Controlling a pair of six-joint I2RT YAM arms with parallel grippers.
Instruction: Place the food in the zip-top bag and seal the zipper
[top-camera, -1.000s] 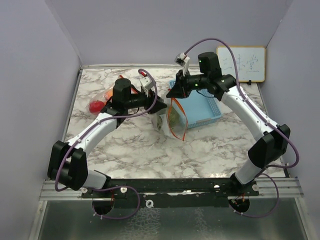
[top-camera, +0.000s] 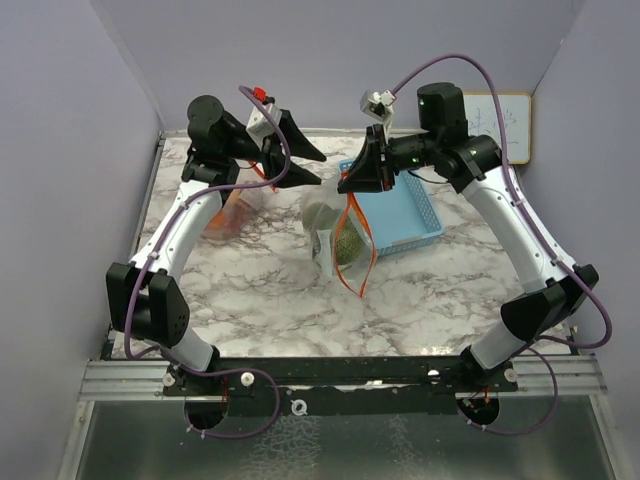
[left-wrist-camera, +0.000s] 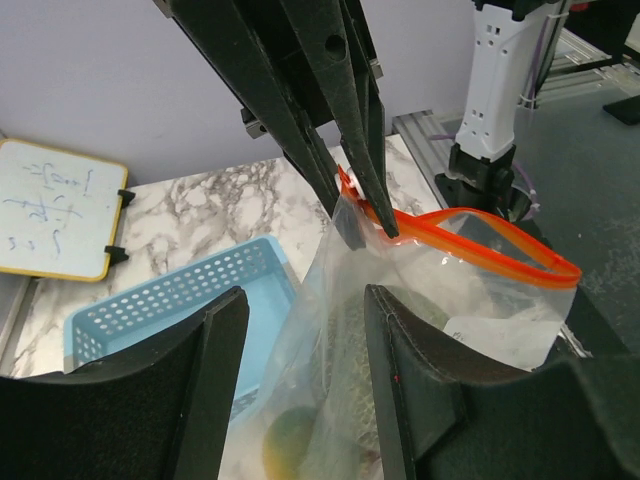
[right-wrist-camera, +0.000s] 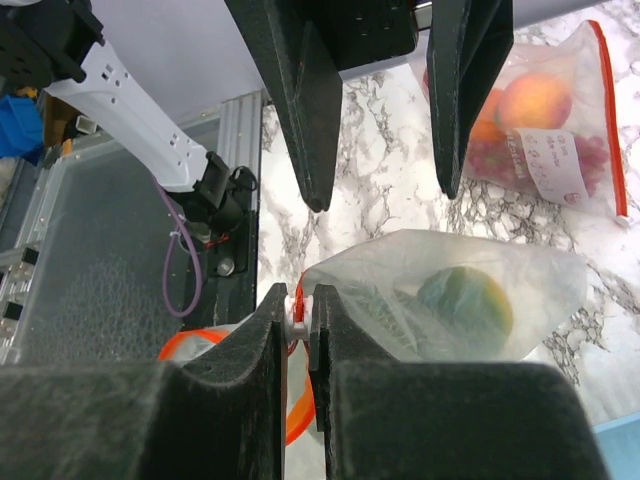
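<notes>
A clear bag with an orange zipper stands mid-table, holding green produce, with a rounded greenish-yellow item also showing in the left wrist view. My right gripper is shut on the bag's top corner at the zipper. My left gripper is open above and left of that, its fingers apart with nothing held; in the right wrist view they hang over the bag's loose plastic.
A filled bag of peaches and red fruit lies at the back left. A light-blue basket sits behind the bag, and a whiteboard is at the back right. The front of the table is clear.
My left gripper has drawn back up and left from beside my right gripper, now with fingers spread. The held bag has shifted slightly, its orange zipper edge now hanging higher and more toward the front.
</notes>
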